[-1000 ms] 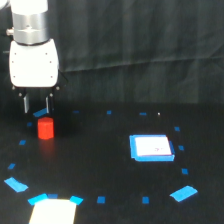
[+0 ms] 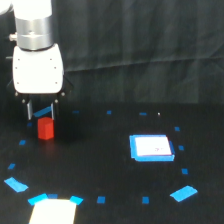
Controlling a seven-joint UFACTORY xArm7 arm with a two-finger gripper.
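Observation:
A red block (image 2: 45, 129) rests on the black table at the left. Just above it, slightly behind as far as I can judge, hangs my gripper (image 2: 42, 114) under the white arm, pointing down. Its two dark fingers are apart, one to the left of the block and the other near its right upper edge. Whether either finger touches the block cannot be made out against the dark background.
A white rectangle with a blue border (image 2: 152, 147) lies right of centre. A pale square (image 2: 53, 211) is cut off at the bottom left edge. Blue tape marks dot the table; the middle is otherwise clear.
My gripper has come down and a little to the right, closer to the red block. The block looks unmoved.

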